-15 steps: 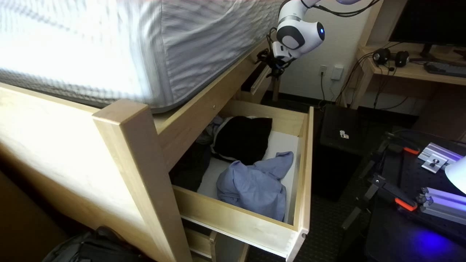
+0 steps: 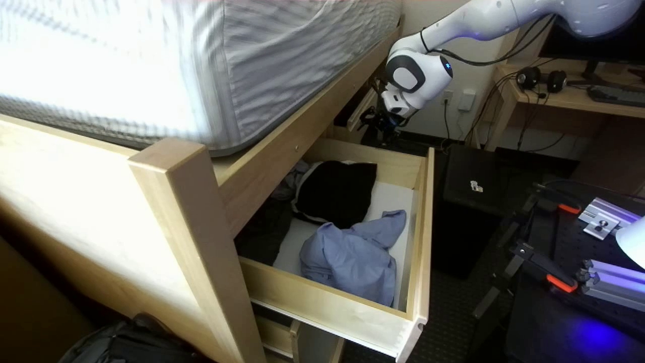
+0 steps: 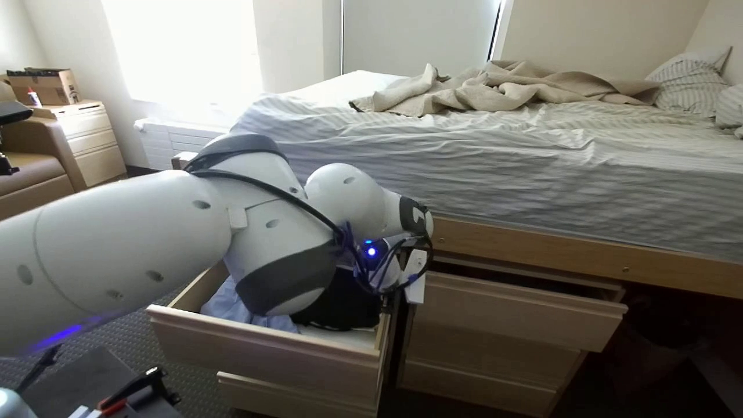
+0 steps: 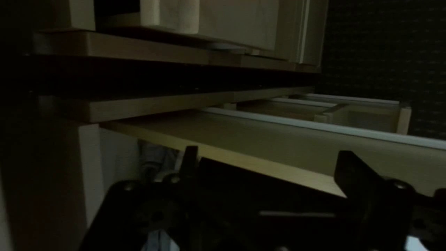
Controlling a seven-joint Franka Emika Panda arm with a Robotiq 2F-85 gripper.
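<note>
My gripper is open in the dark wrist view, its two black fingers wide apart. A pale drawer side wall (image 4: 251,161) runs behind the fingers; whether they touch it I cannot tell. In the first exterior view the gripper (image 2: 382,128) hangs near the far end of the open drawer (image 2: 338,287). Inside lie a blue cloth (image 2: 350,257) and a black cloth (image 2: 337,192). In the second exterior view the arm hides the gripper and much of this drawer (image 3: 264,348). Another drawer (image 3: 515,306) to its right stands slightly out.
The bed rail (image 2: 281,166) runs above the drawers. A lower drawer (image 3: 285,397) is also partly out. A black box (image 2: 474,181) stands beyond the open drawer's front, and a dark table (image 2: 532,339) holds clamps and metal profiles.
The gripper has come down from beside the bed rail to a lower place near the open drawer's far end. Drawer and cloths look unmoved.
</note>
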